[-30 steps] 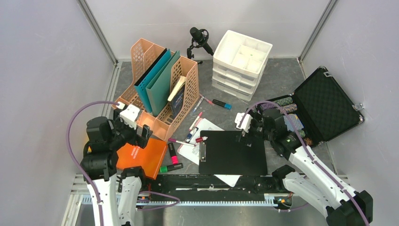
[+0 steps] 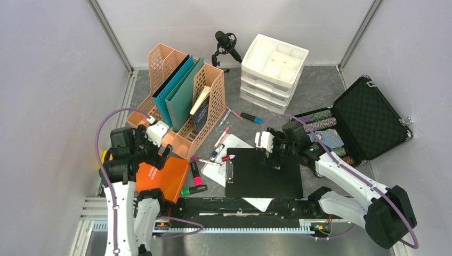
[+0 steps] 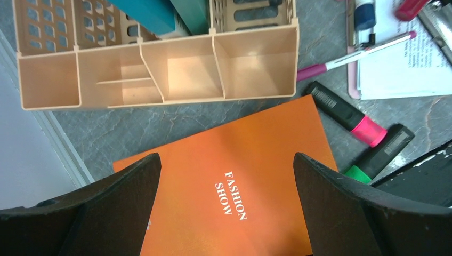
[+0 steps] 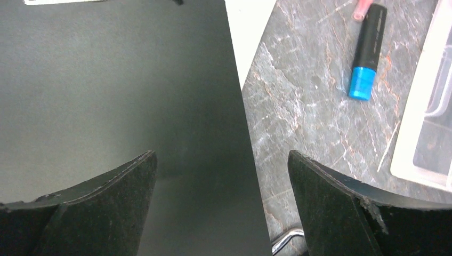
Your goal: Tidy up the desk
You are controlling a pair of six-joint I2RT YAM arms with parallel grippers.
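Above an orange book (image 3: pixel 229 154) at the front left, my left gripper hangs open and empty. My right gripper, also open with nothing held, hovers over the right part of a black clipboard (image 2: pixel 261 178). A peach organizer (image 2: pixel 216 106) holds teal folders (image 2: pixel 184 93) and a dark blue book (image 2: pixel 200 114); its small front compartments (image 3: pixel 190 74) look empty. Pink-capped (image 3: pixel 346 114) and green-capped (image 3: pixel 381 152) markers lie right of the orange book. A blue-capped marker (image 4: pixel 368 53) lies beyond the clipboard. More pens lie around the paper (image 2: pixel 234 142).
White drawers (image 2: pixel 272 69) stand at the back, beside a black microphone (image 2: pixel 226 45). An open black case (image 2: pixel 373 120) with patterned rolls sits at the right. Bare grey desk (image 4: pixel 309 122) shows between clipboard and drawers.
The left arm has shifted slightly to the right over the orange book. The right gripper has moved a little left over the clipboard. The desk items look unmoved.
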